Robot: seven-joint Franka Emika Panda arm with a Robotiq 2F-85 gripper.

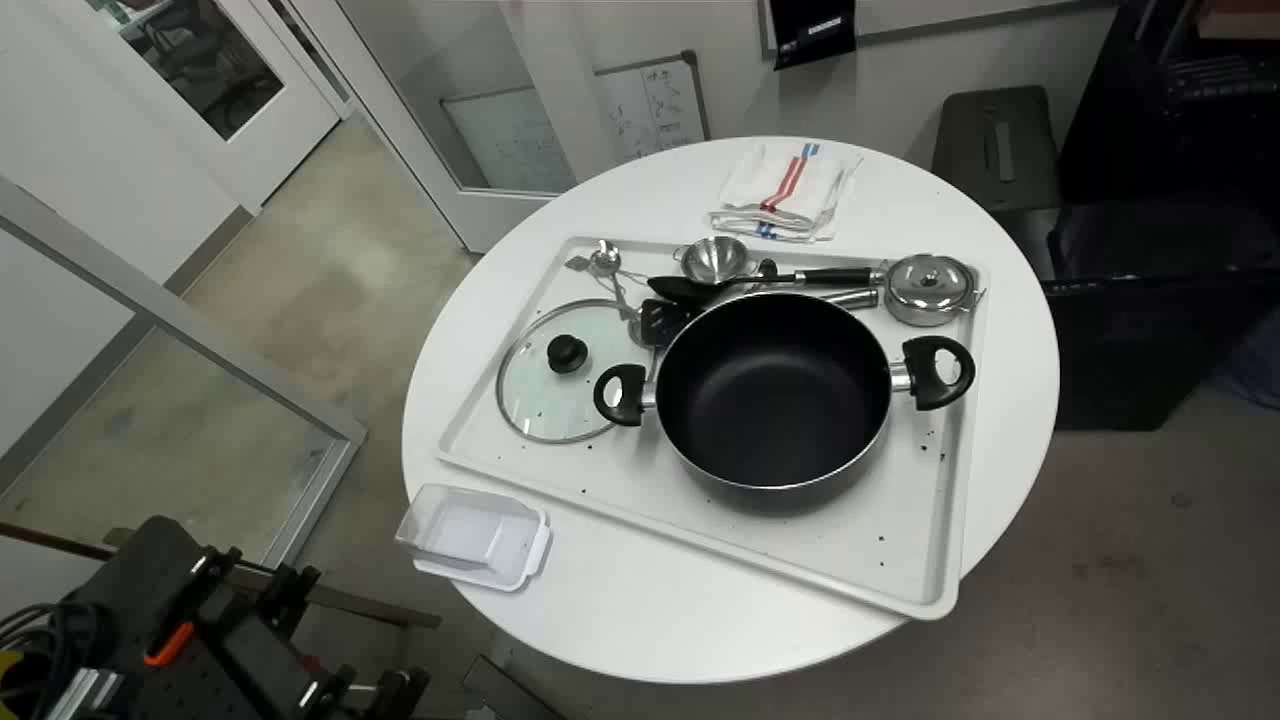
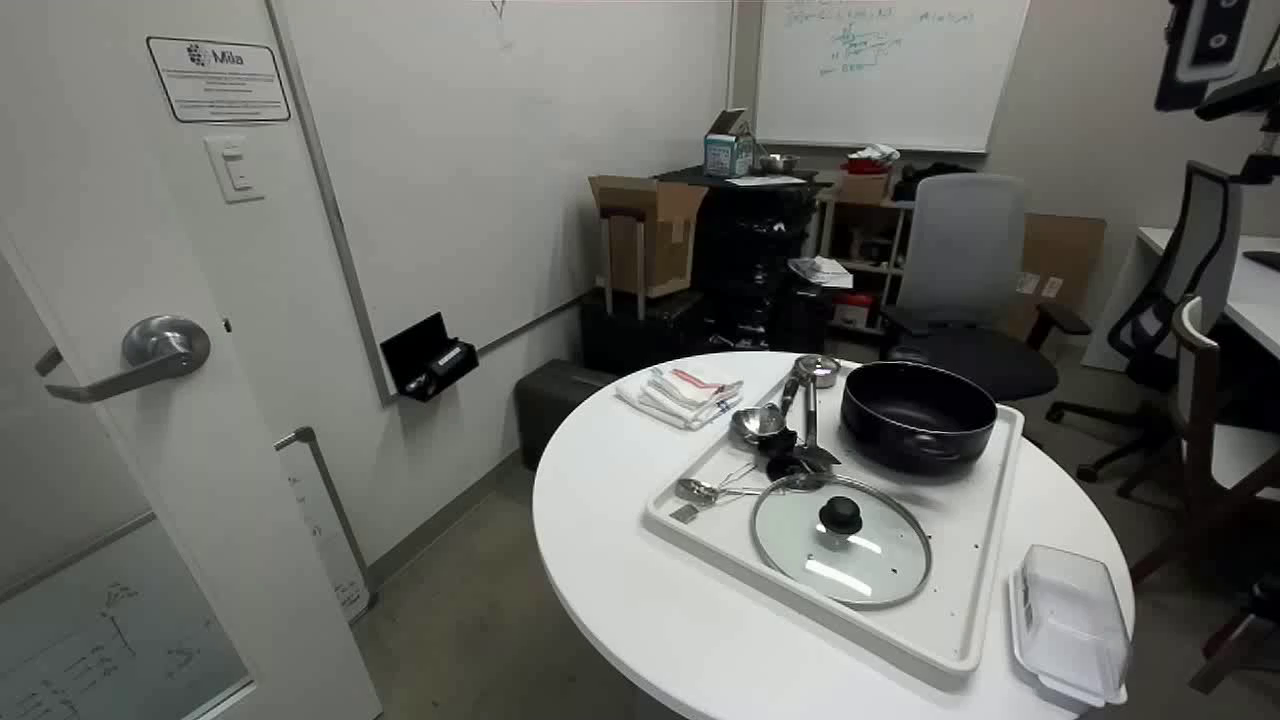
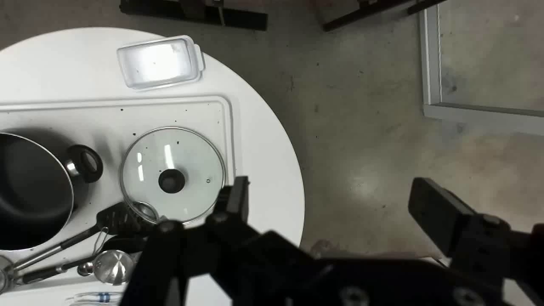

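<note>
My gripper stands wide open in the wrist view, nothing between its fingers, above the table's edge and the floor. A glass lid (image 1: 561,402) with a black knob (image 3: 171,181) lies flat on a white tray (image 1: 768,554). To its side on the same tray is an empty-looking black pot (image 1: 774,390) with two loop handles. In the wrist view the lid is left of the gripper, its lower right rim close to the left finger in the picture. Exterior view 2 shows the lid (image 2: 786,546) and pot (image 2: 918,416) apart.
Black utensils (image 1: 672,314), a small steel bowl (image 1: 714,259) and a small lidded steel pot (image 1: 930,289) crowd the tray's back. A folded towel (image 1: 780,192) lies behind it. Near the table's edge sits a clear plastic container (image 1: 480,535). Table surrounds the tray, bare except for the towel and the plastic container.
</note>
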